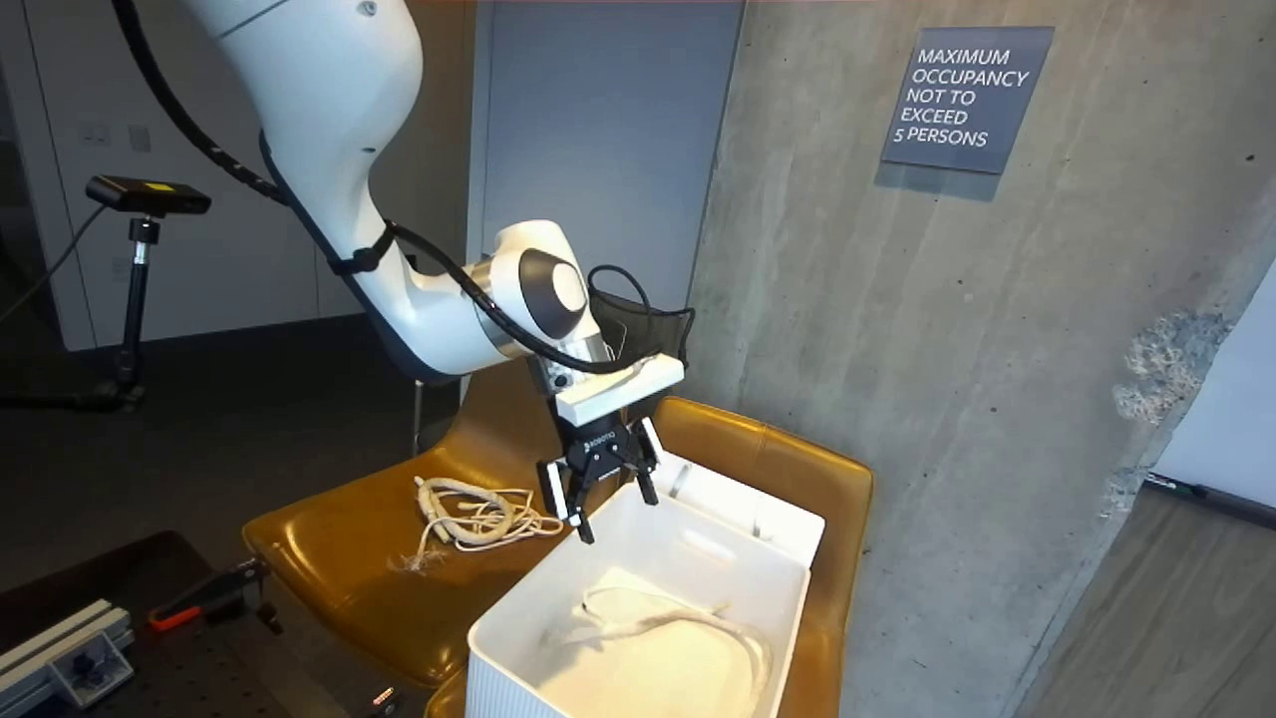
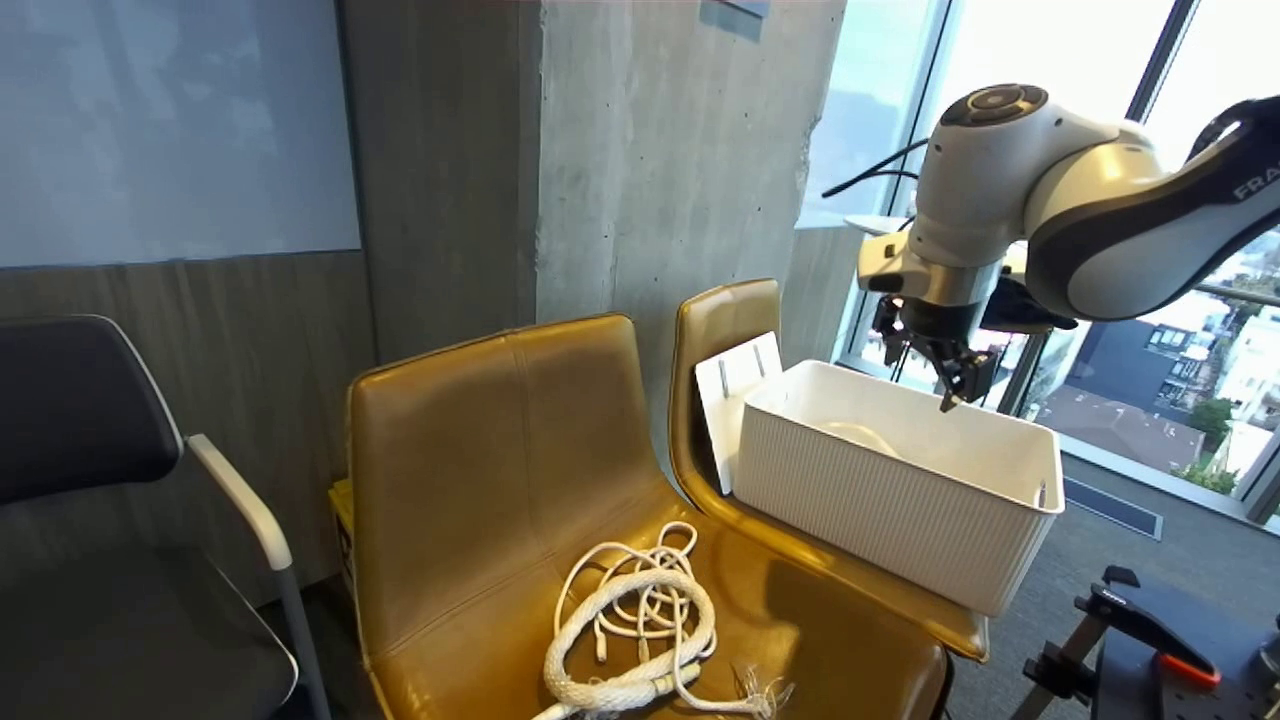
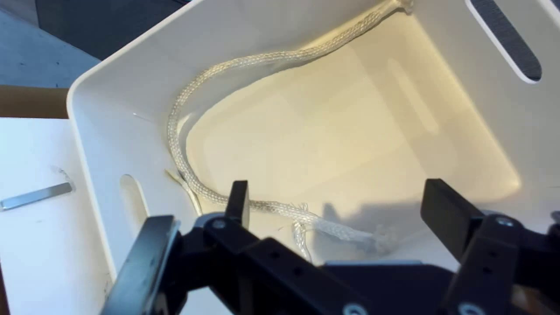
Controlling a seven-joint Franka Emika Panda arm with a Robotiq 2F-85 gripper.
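Observation:
My gripper [image 1: 618,513] is open above the far left part of the white bin [image 1: 502,622], with nothing between its fingers. Inside the bin a white braided rope [image 3: 273,57] curves along one wall and across the floor, its frayed end near the bottom of the wrist view. A thinner piece of cord [image 3: 300,239] lies by that end, partly hidden by the gripper. On the brown chair [image 2: 480,444] beside the bin rests a loose coil of white rope [image 2: 630,588].
A white panel [image 2: 726,396] leans on the second chair's back behind the bin. To the front is a dark table with a red-marked clamp [image 1: 203,598]. A concrete pillar [image 1: 957,359] stands behind the chairs.

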